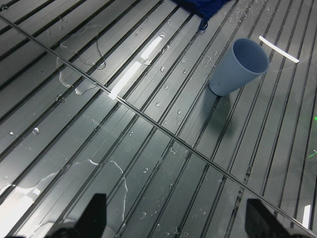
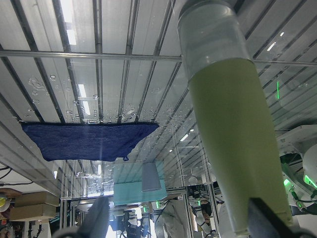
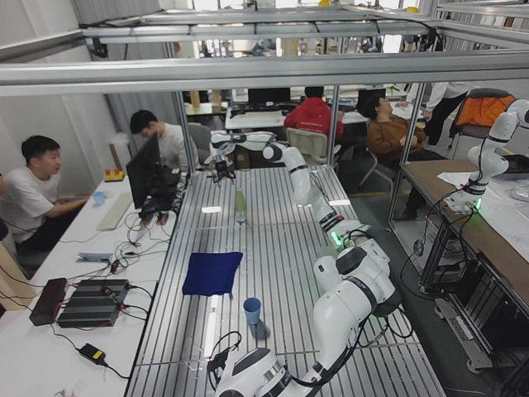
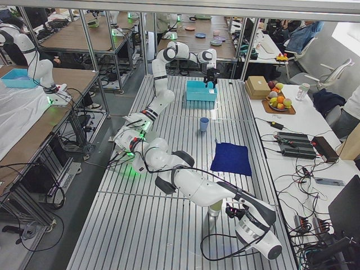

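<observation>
A blue cup (image 3: 252,311) (image 1: 237,69) stands on the slatted metal table (image 4: 135,230), near a dark blue cloth (image 3: 211,273) (image 4: 230,159). A green-and-clear bottle (image 3: 240,203) (image 2: 228,139) stands toward the other end. My right gripper (image 3: 221,172) (image 4: 235,211) is open beside the bottle, which fills the right side of the right wrist view. My left gripper (image 4: 211,77) is open above the table, with the cup ahead of it and nothing between its fingers.
A turquoise bin (image 4: 199,95) stands at the left arm's end of the table. Water drops and puddles lie on the slats. Side desks hold cables, black boxes (image 3: 91,302), a monitor and fruit. The table is otherwise clear around the cup.
</observation>
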